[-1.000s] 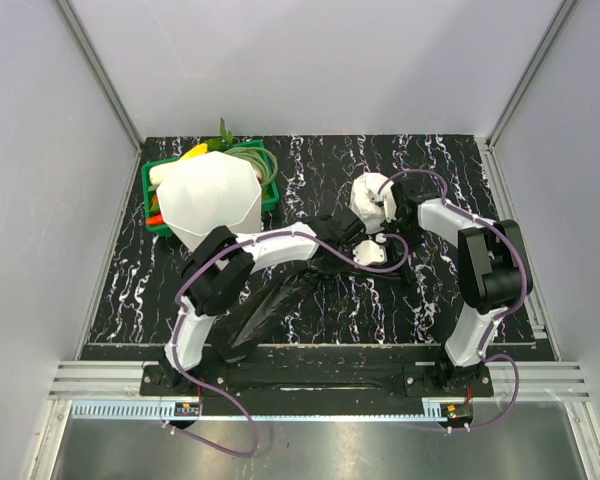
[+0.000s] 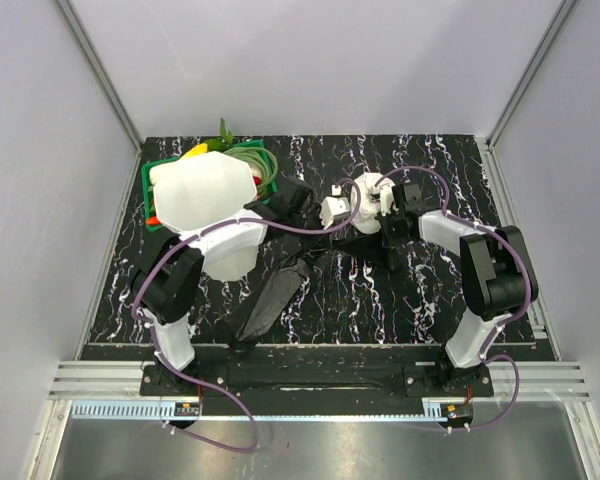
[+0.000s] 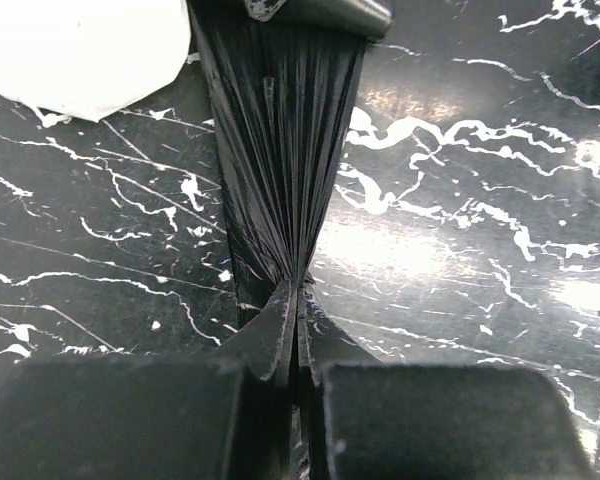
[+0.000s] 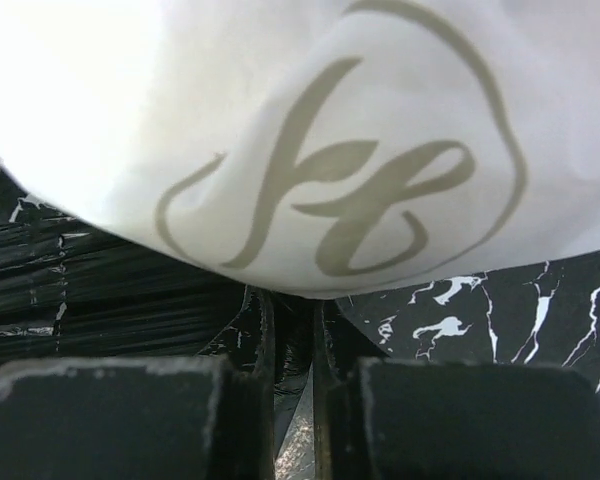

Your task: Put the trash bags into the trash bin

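My left gripper is shut on black trash-bag plastic (image 3: 270,150), which stretches in gathered folds up to a dark roll at the top of the left wrist view. My right gripper is shut on black plastic, just under a white bag with a printed logo (image 4: 400,90). In the top view a grey-black bag (image 2: 275,300) stretches from the grippers in the middle toward the front left. A white container (image 2: 195,195) stands at the left, partly behind the left arm; whether it is the bin is unclear.
A green basket (image 2: 150,175) of vegetables stands at the back left, beside the white container. The back centre and right edge of the marble table (image 2: 320,160) are fairly clear. Both arms reach over the middle.
My left gripper has moved left and back, away from the right one, drawing the black plastic out between them. The right gripper has moved little.
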